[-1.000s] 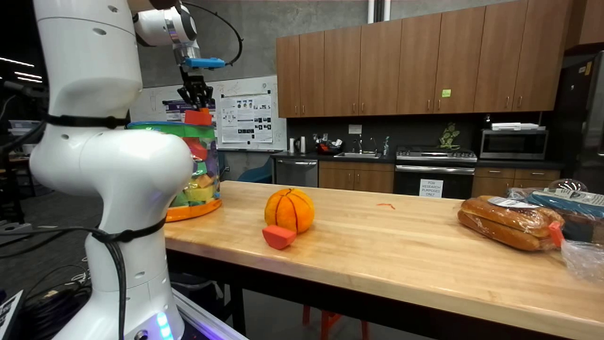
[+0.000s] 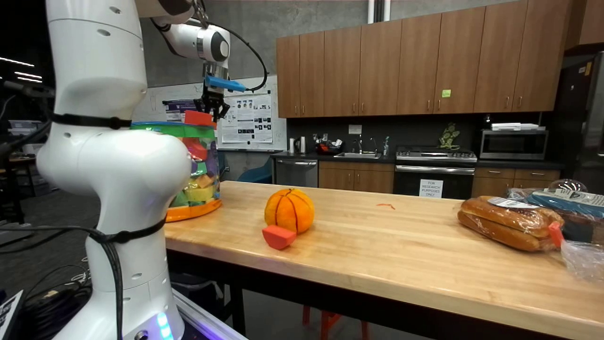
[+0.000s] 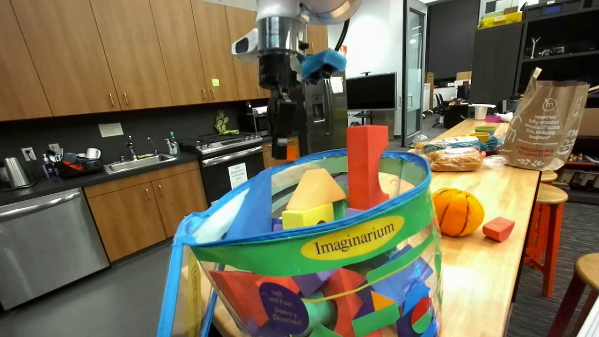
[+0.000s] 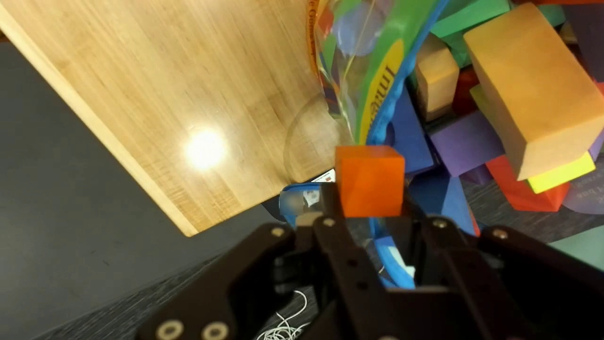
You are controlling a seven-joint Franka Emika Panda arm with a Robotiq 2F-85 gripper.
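Note:
My gripper (image 3: 282, 147) is shut on a small orange block (image 4: 370, 187), which pokes out between the black fingers. It hangs at the rim of a clear bag (image 3: 348, 238) with a green band and blue edging, filled with colored foam blocks. Seen from the wrist, the orange block overlaps the bag's blue rim, and most of the bag's contents lie to the right. A tall red block (image 3: 365, 165) stands up out of the bag. On the wooden table, an orange pumpkin-like ball (image 2: 289, 210) has a red block (image 2: 278, 237) beside it.
Wrapped bread (image 2: 507, 223) lies at the table's far right in exterior view 1. A brown paper bag (image 3: 544, 126) stands farther along the table (image 2: 390, 243). Between the ball and the bread, the tabletop is mostly clear.
In exterior view 1, my gripper has shifted right and somewhat lower, still with the orange block. The ball, the loose red block and the bag have stayed put.

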